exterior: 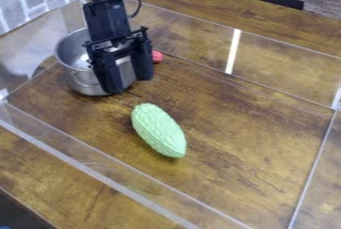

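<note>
My black gripper (118, 66) hangs at the upper left, in front of and over the rim of a metal pot (78, 56), its fingers spread open; whether it touches the pot I cannot tell. A pale green, bumpy elongated vegetable (159, 129) lies on the wooden table, below and to the right of the gripper. A small red object (158, 57) sits behind the gripper, partly hidden.
The wooden table (253, 123) is clear across the right and lower middle. The pale edges and glare of clear plastic mark its surface, and clear edging runs along the left and bottom.
</note>
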